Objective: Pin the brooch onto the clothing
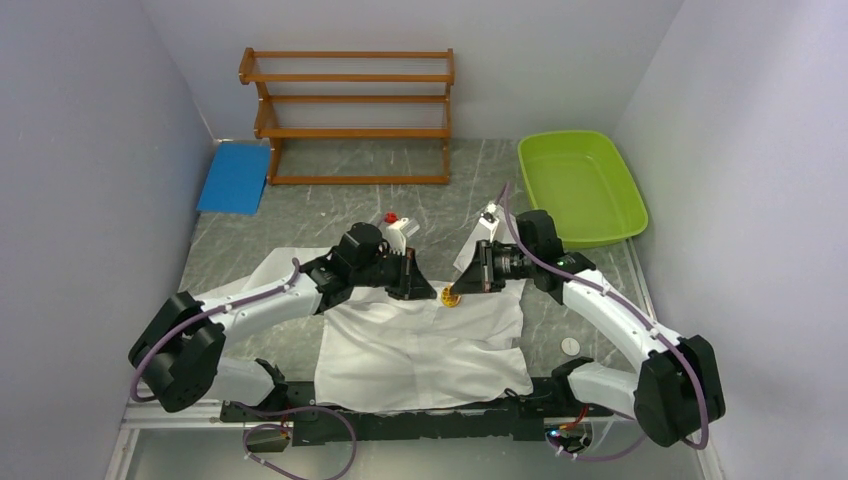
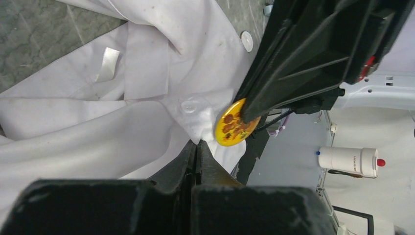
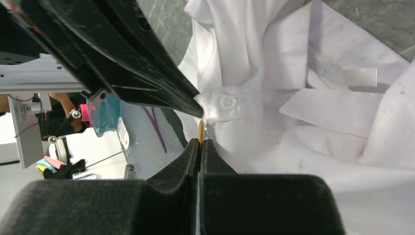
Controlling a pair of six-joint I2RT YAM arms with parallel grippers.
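Note:
A white garment (image 1: 420,350) is spread over the table. In the left wrist view my left gripper is shut on a pinched bit of its fabric (image 2: 198,117), which bears a button. The round yellow brooch (image 2: 230,127), with a brown pattern, is held in my right gripper (image 1: 458,292), just right of the pinched cloth. In the right wrist view the brooch (image 3: 200,129) shows edge-on between the shut fingers, close to the buttoned cloth (image 3: 225,105). Whether its pin touches the cloth I cannot tell.
A green tray (image 1: 580,180) stands at the back right, a wooden rack (image 1: 350,134) at the back and a blue board (image 1: 235,180) at the back left. A white disc (image 1: 570,346) lies on the table right of the garment. Bare table shows behind the garment.

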